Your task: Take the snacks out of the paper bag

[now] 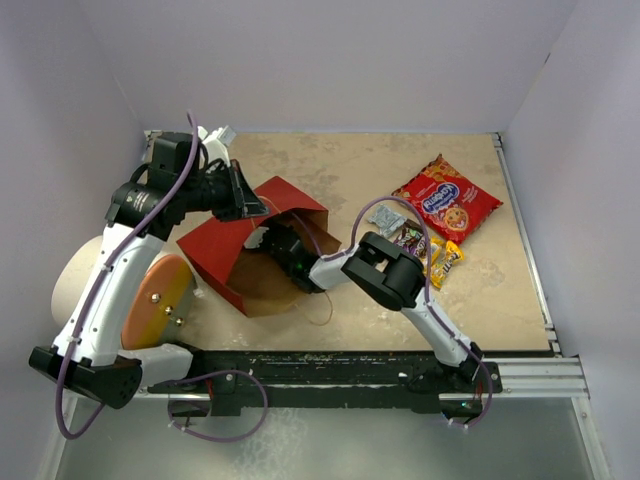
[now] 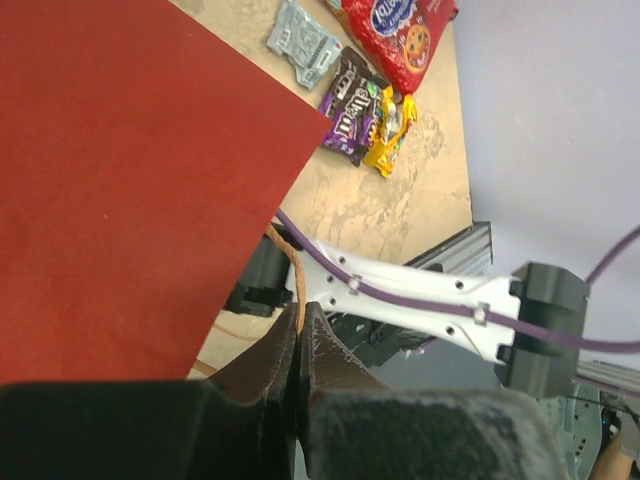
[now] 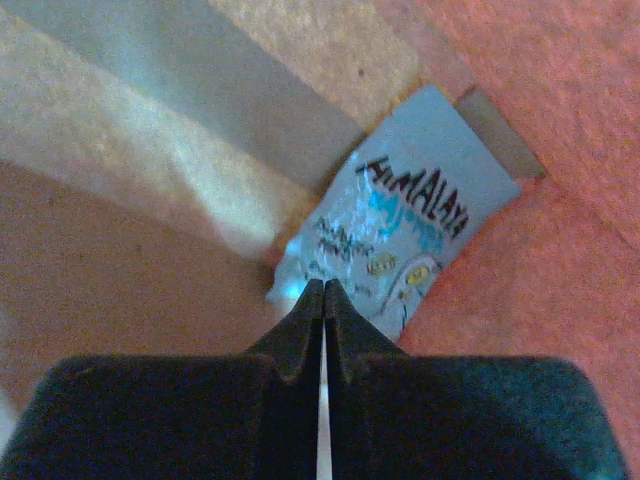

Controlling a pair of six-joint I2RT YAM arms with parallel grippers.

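Observation:
The red paper bag (image 1: 214, 262) lies on its side, its opening facing right. Deep inside, a pale Himalaya mints packet (image 3: 400, 200) rests flat against the bag's inner surface. My right gripper is shut with nothing visible between its fingers, its tips over the packet's lower edge, and the packet is outside them. From above, the right gripper's tips are hidden within the bag. My left gripper is shut on the bag's twisted orange handle (image 2: 299, 275), beside the upper rim.
On the right of the table lie a red cookie bag (image 1: 447, 198), a silver packet (image 1: 385, 219), a purple packet (image 2: 350, 105) and a yellow packet (image 2: 391, 130). An orange-and-white rounded object (image 1: 160, 300) stands left of the bag. Table between bag and snacks is mostly clear.

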